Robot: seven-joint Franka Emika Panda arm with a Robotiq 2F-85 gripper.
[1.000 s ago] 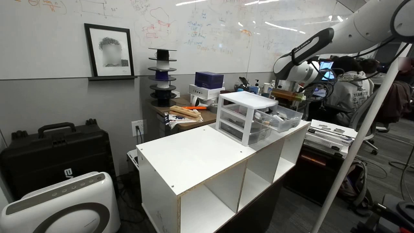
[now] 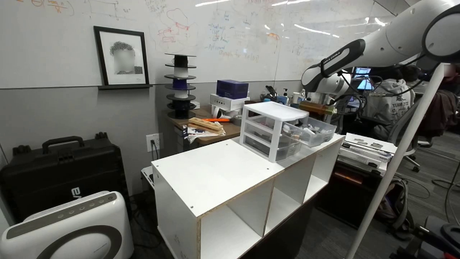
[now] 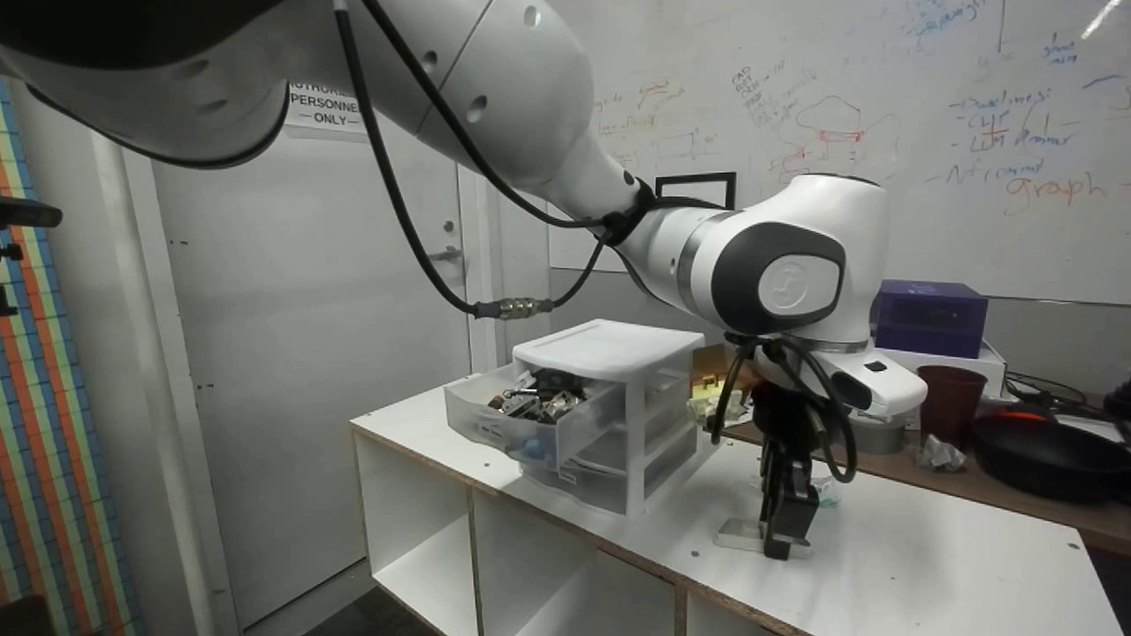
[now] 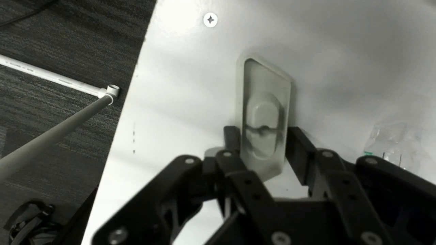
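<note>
A shallow, pale grey plastic piece (image 4: 263,83) with slanted ends and a raised oval middle lies at the white shelf top in the wrist view. My gripper is shut on it, one black fingertip against each long side near its lower half. Seen from exterior view 2, the gripper (image 3: 785,546) points straight down at the shelf top, with the pale piece (image 3: 737,535) sticking out to its left. Whether the piece touches the surface I cannot tell. Exterior view 1 shows the arm at upper right, but neither fingertips nor piece.
Left of the gripper in exterior view 2 stands a clear drawer unit (image 3: 610,344), its top drawer (image 3: 498,419) pulled out and full of small parts. Crumpled clear plastic (image 4: 394,145) lies to the right in the wrist view. The shelf top (image 3: 933,562) is bare toward the right.
In exterior view 1 the arm has shifted slightly left and down. The drawer unit and shelf have stayed put.
</note>
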